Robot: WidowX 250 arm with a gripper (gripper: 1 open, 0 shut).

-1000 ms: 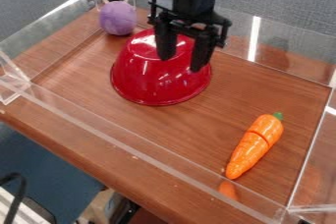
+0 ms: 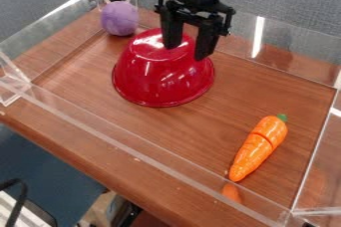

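Note:
My black gripper (image 2: 186, 42) hangs over the red upturned bowl (image 2: 160, 77), its two fingers spread apart with the top of the bowl behind and between them. Whether the fingertips touch the bowl is unclear. The orange carrot (image 2: 256, 149) lies on the wooden tray floor at the right front. A purple round object (image 2: 118, 19) sits at the back left, apart from the bowl.
Clear plastic walls (image 2: 100, 131) enclose the wooden surface (image 2: 180, 131). The floor between bowl and carrot is free, as is the left part. A cable and small items lie below the table's front left edge.
My gripper has shifted slightly upward in the view over the last second. The bowl, carrot and purple object stay put.

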